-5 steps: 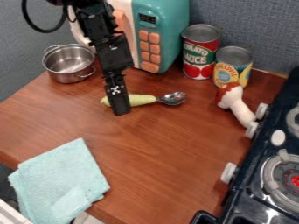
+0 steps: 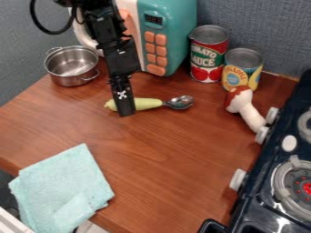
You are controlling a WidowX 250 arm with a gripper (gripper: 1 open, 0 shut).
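The black robot gripper [image 2: 124, 106] points down onto the wooden table, over the left part of a yellow, elongated object [image 2: 148, 104] that looks like a banana or corn. A metal spoon [image 2: 179, 102] lies at that object's right end. The gripper hides part of the yellow object, and whether its fingers are open or closed around it is unclear.
A steel pot [image 2: 72, 67] is back left, a teal toy microwave [image 2: 173, 41] behind, cans [image 2: 208, 55] back right, a white-red toy [image 2: 243, 107] right, a black stove [image 2: 282, 182] far right. A cloth [image 2: 61, 187] lies front left; the middle is clear.
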